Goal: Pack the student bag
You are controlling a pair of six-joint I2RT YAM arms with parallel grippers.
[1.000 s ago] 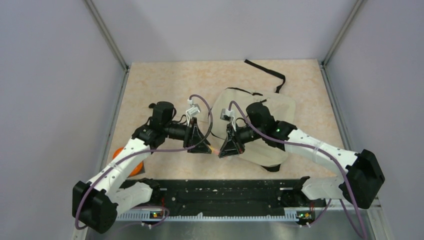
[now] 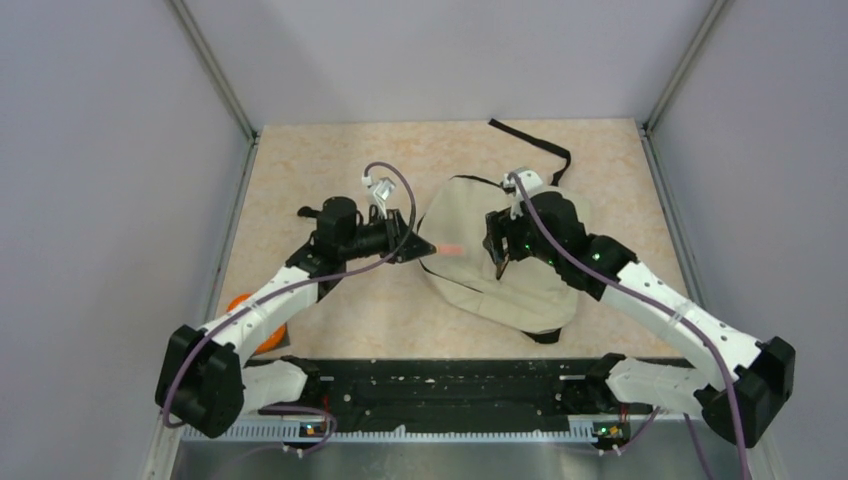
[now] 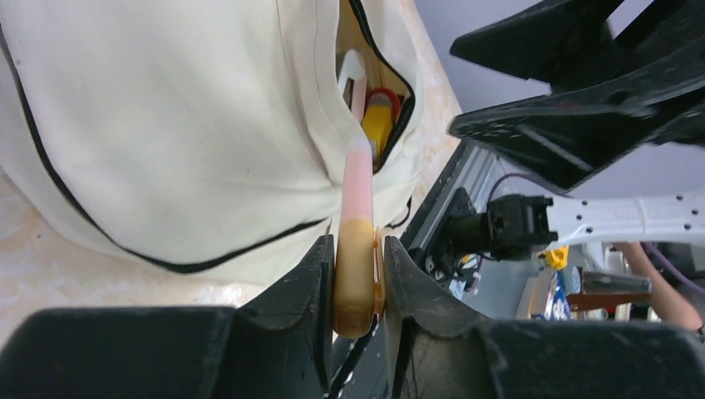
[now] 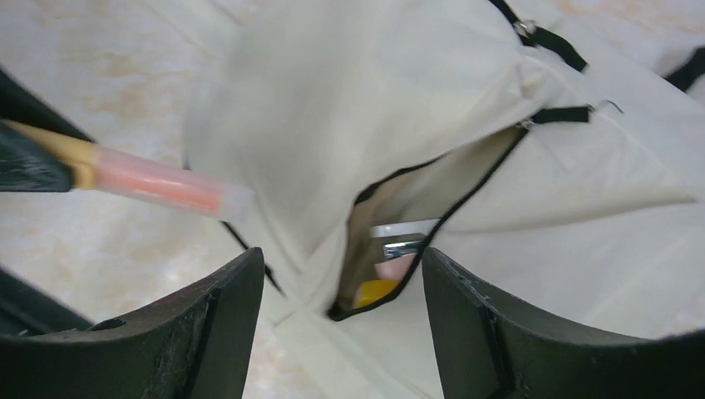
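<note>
My left gripper is shut on a tube (image 3: 356, 241) with a pink-and-clear top and a tan body, held level at the left side of the cream bag (image 3: 166, 116). My right gripper stands open above the bag's zip opening, nothing between its fingers. Inside that opening show a white item (image 4: 403, 227), a yellow item (image 4: 376, 291) and a pink one, partly hidden by fabric.
An orange object (image 2: 268, 335) lies at the left front, partly behind the left arm. A black strap (image 2: 530, 135) stretches behind the bag. The back left of the table (image 2: 330, 160) is mostly clear.
My right gripper has moved back and right from the tube to over the bag. My left gripper, with the tube, has moved slightly back, away from the front edge.
</note>
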